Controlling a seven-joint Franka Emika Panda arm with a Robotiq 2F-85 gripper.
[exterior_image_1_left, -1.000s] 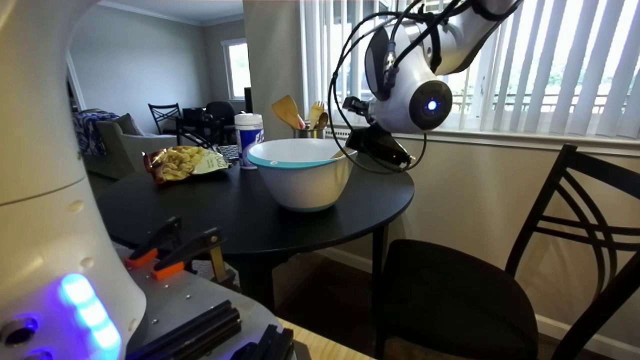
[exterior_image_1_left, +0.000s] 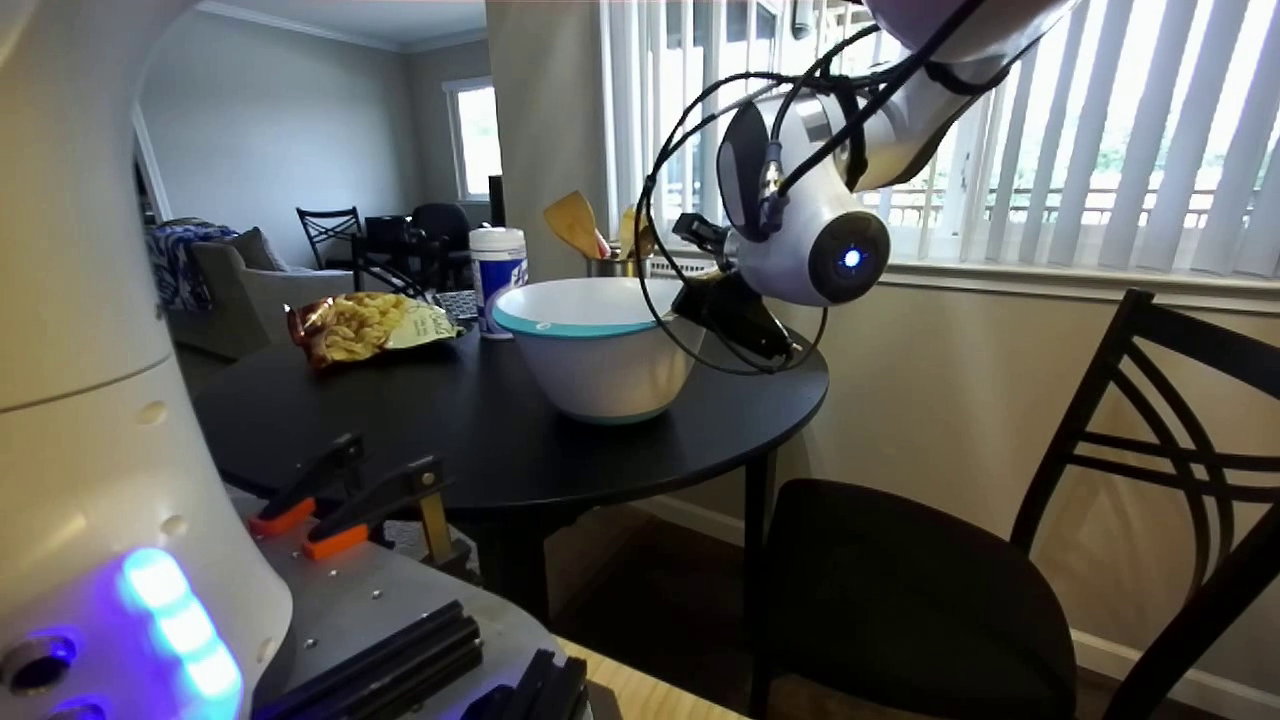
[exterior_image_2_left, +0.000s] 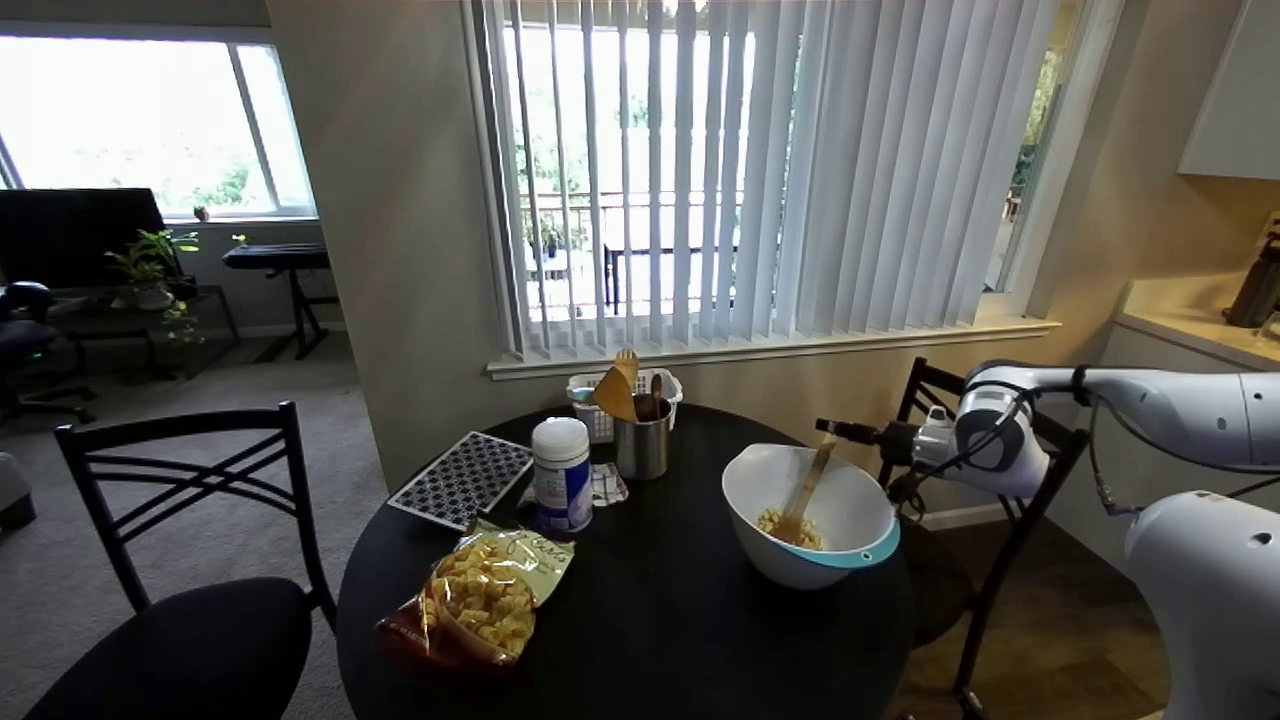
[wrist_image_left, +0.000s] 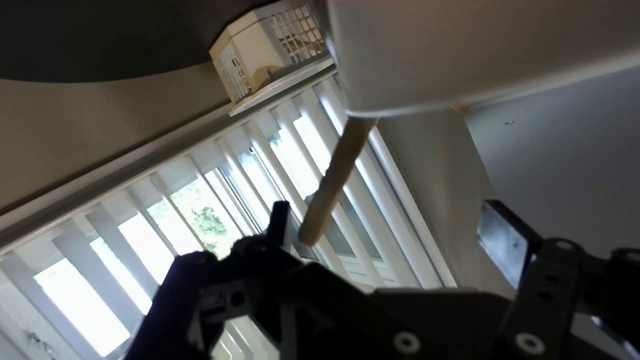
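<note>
A white bowl (exterior_image_2_left: 756, 480) with a turquoise rim and base stands on the round black table, holding some yellow food pieces (exterior_image_2_left: 804, 535). A wooden utensil (exterior_image_2_left: 810, 482) leans in it, its handle rising past the bowl's edge. My gripper (exterior_image_2_left: 858, 434) is level with the handle's top on the window side. In the wrist view the handle (wrist_image_left: 337, 186) points down from the bowl's wall (wrist_image_left: 480, 54) toward my open gripper, its end nearer the left finger (wrist_image_left: 279, 223). The finger pads stand wide apart, with nothing clamped. From exterior view 1, the bowl's rim hides most of the handle.
An open snack bag (exterior_image_2_left: 486, 600), a white-capped canister (exterior_image_2_left: 561, 474), a metal utensil holder (exterior_image_2_left: 642, 444) and a white basket (exterior_image_2_left: 594, 408) share the table. Black chairs stand around it. A window with vertical blinds (exterior_image_2_left: 672, 180) is behind. The table's front middle is bare.
My gripper has moved lower and slightly left in exterior view 1, closer to the bowl's far right edge. The bowl has stayed nearly in place.
</note>
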